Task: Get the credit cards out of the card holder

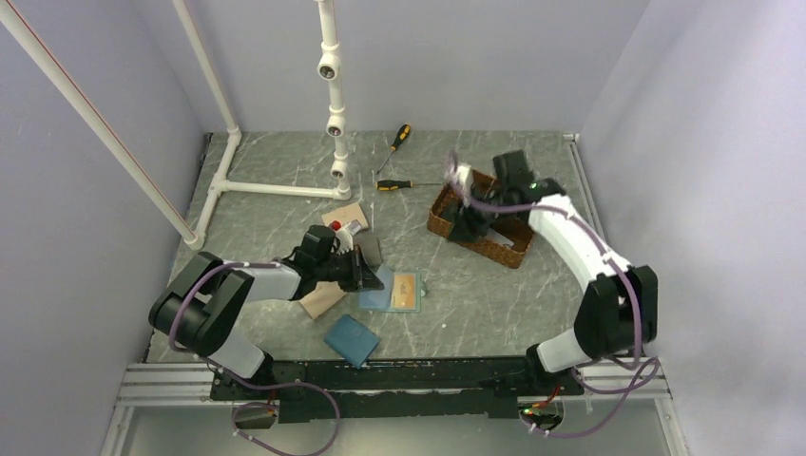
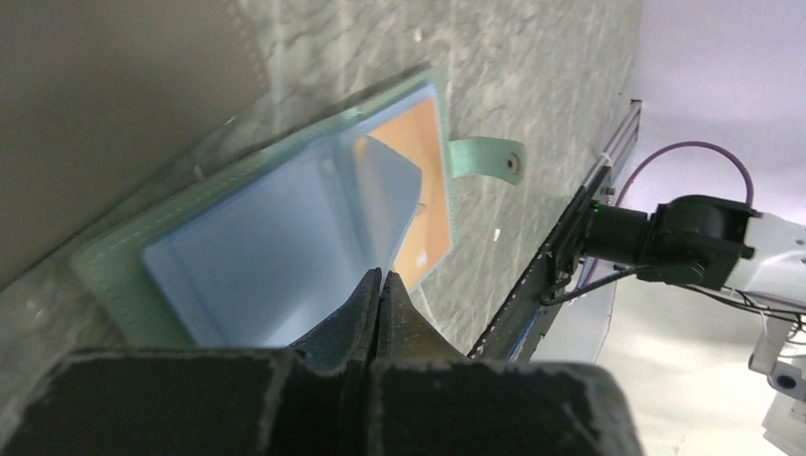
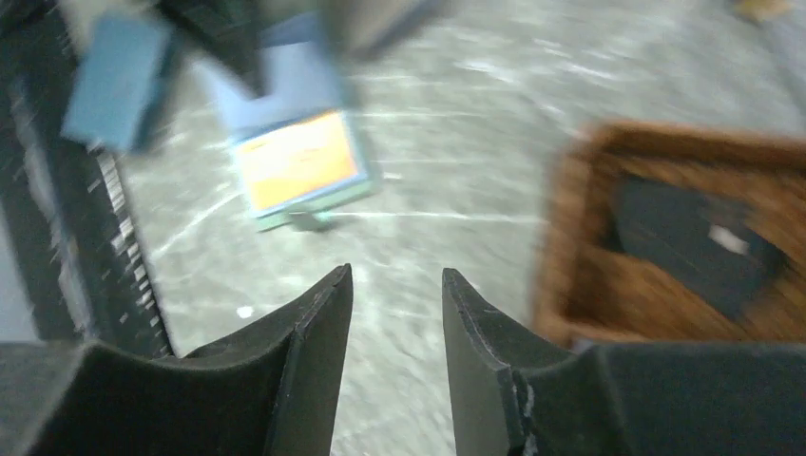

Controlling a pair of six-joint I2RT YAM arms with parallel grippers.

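The mint-green card holder [image 1: 418, 293] lies open on the table, showing blue sleeves [image 2: 238, 256] and an orange card [image 2: 428, 190]. My left gripper [image 1: 366, 283] is shut at the holder, with a thin blue sleeve [image 2: 399, 199] raised from its fingertips. My right gripper is part open with nothing visible between its fingers, high over the left part of the wicker basket [image 1: 485, 249], blurred in the top view. A dark flat object [image 3: 684, 237] lies inside the basket.
A teal flat piece [image 1: 352, 339] lies at the front. Tan and grey pieces [image 1: 323, 299] lie around the left arm. Two screwdrivers [image 1: 394, 184] rest at the back. The table between holder and basket's front is clear.
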